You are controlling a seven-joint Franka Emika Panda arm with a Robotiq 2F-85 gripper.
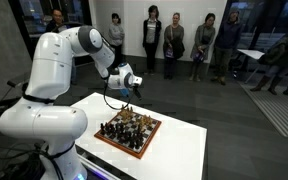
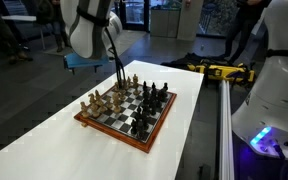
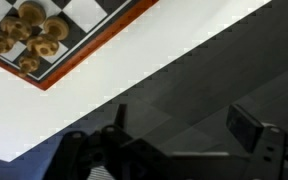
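Note:
A chessboard [image 2: 136, 112] with a brown-red border lies on the white table, light and dark pieces standing on it. Light-brown pieces [image 2: 102, 103] stand along one side, and dark pieces [image 2: 155, 95] stand along the opposite side. My gripper is open with nothing between its fingers. In the wrist view it hangs over the table's edge and dark floor, with the board at the upper left. Exterior view 1 shows it raised near the board's far side. Some light pieces [image 3: 46, 40] appear from above in the wrist view.
The white table [image 1: 179, 145] has bare room around the board. Several people [image 1: 152, 38] stand along the back wall. Dark floor [image 1: 254, 120] lies beyond the table's edge.

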